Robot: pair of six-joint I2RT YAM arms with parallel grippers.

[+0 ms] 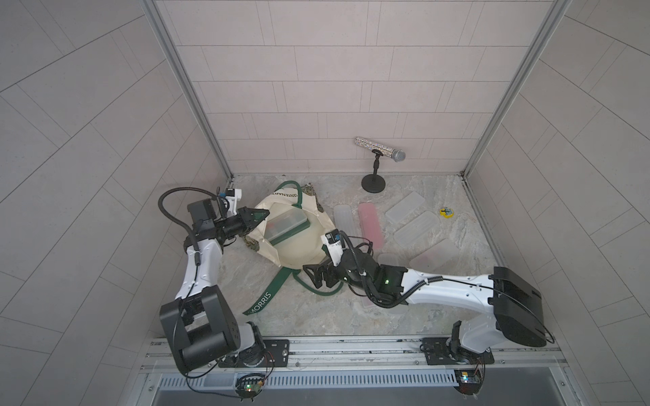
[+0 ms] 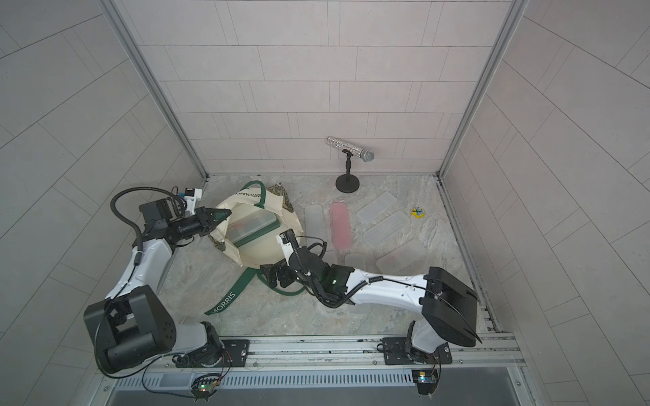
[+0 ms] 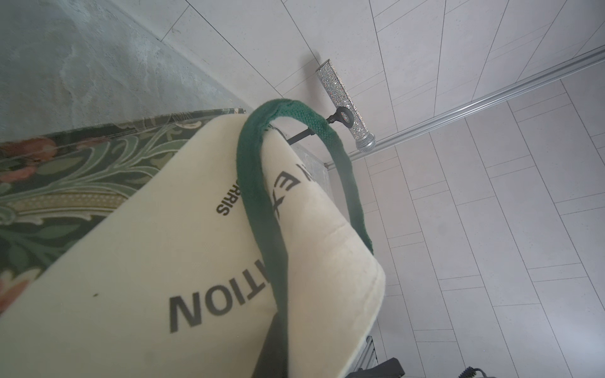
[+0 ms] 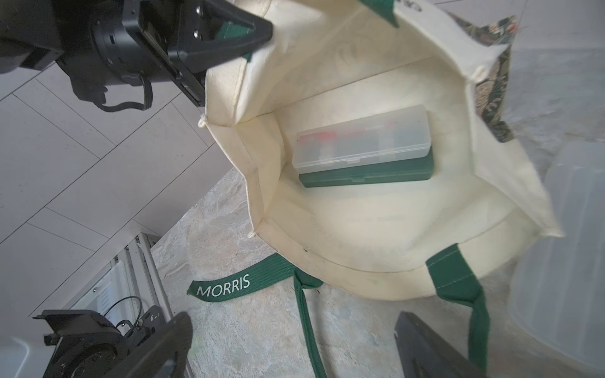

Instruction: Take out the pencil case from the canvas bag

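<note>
The cream canvas bag lies open on the left half of the table, green straps spread out. Inside it a translucent pencil case rests on a green one. My left gripper is shut at the bag's upper left rim; whether cloth is between its fingers is hidden. In the left wrist view the bag's printed wall and green handle fill much of the frame. My right gripper is open over the bag's near right edge, nothing between its fingers.
Several plastic cases, including a pink case, lie right of the bag. A microphone on a stand stands at the back, and a small yellow item lies far right.
</note>
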